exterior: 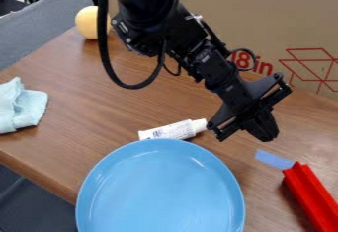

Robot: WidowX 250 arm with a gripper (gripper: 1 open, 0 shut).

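My black gripper (243, 127) hangs low over the wooden table, just right of a white tube (169, 131) and above the upper right of a blue plate (158, 221). It looks shut, with nothing visible between its fingers. The tube lies beside the plate's top edge. A red object (310, 196) lies at the lower right, by a piece of blue tape (274, 160).
A light teal cloth (20, 108) lies at the left edge of the table. A yellow round object (90, 22) sits at the back left. A cardboard panel (284, 29) stands behind. The table's middle left is clear.
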